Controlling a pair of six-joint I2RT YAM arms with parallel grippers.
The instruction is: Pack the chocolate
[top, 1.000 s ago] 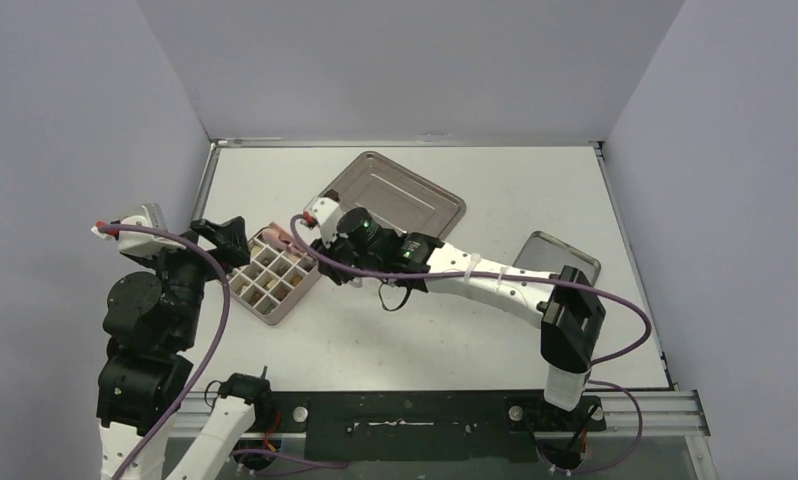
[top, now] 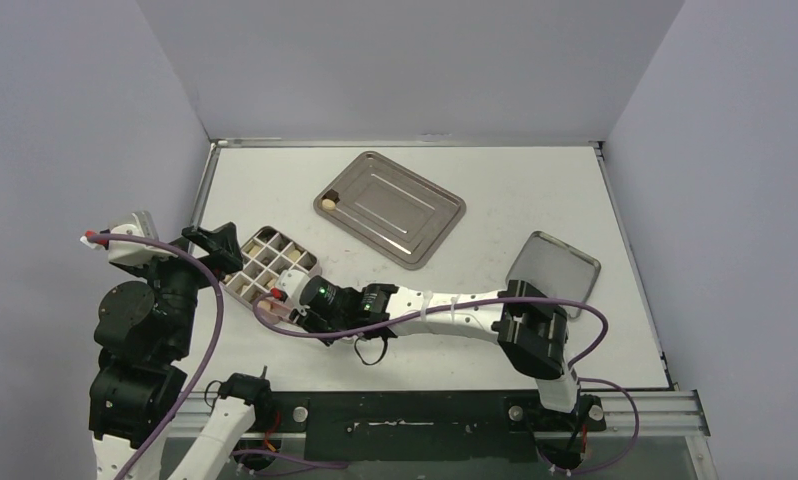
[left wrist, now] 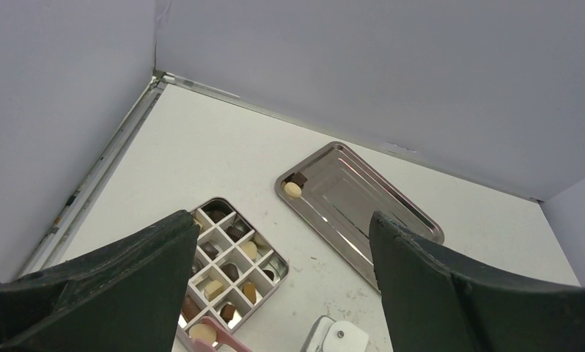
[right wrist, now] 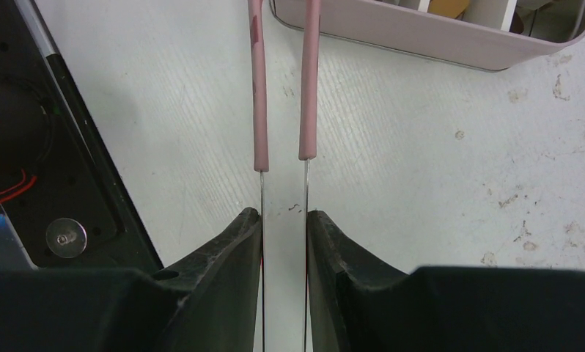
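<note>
A divided box (top: 260,245) holding chocolates sits at the left of the table; the left wrist view shows dark, cream and brown pieces in its compartments (left wrist: 231,271). A steel tray (top: 395,210) behind it carries a dark piece (left wrist: 300,177) and a cream piece (top: 328,204) in one corner. My left gripper (top: 225,245) hangs high left of the box, open and empty. My right gripper is low at the box's near side, its black fingers apart by a narrow gap, with a pair of pink-tipped metal tongs between them.
A smaller grey tray (top: 555,270) lies at the right, partly behind the right arm. Walls bound the table at back and sides. The middle front is crossed by the right arm.
The right gripper has moved from near the tray and box's back down toward the box's front side. The left arm has shifted slightly left. The chocolates on the tray look unchanged.
</note>
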